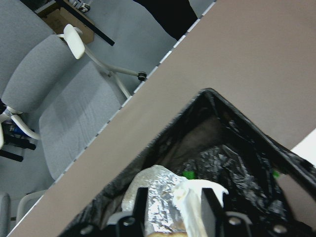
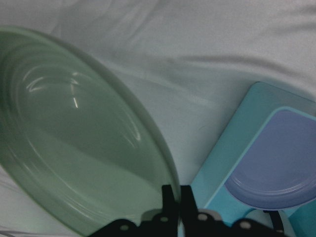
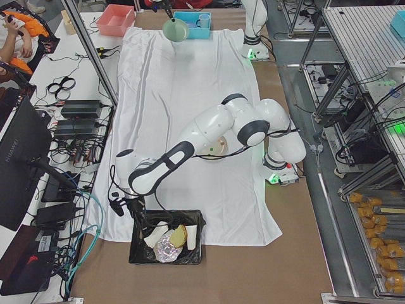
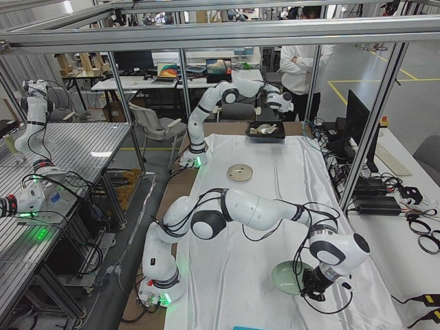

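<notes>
My left gripper is over a black-lined bin [image 3: 138, 252], its fingers around or beside a white crumpled piece [image 1: 195, 190]; whether they grip it is unclear. Foil [image 1: 155, 192], a yellowish item [image 3: 178, 236] and another white piece [image 3: 191, 237] lie in the bin. My right gripper is shut on the rim of a green plate [image 2: 84, 133], held beside a blue bin [image 2: 237, 138] with a purple dish [image 2: 271, 158] inside.
A beige plate [image 4: 240, 173] lies on the white cloth [image 4: 247, 268]. A pink bin [image 3: 115, 19] stands on the side table among cables and electronics.
</notes>
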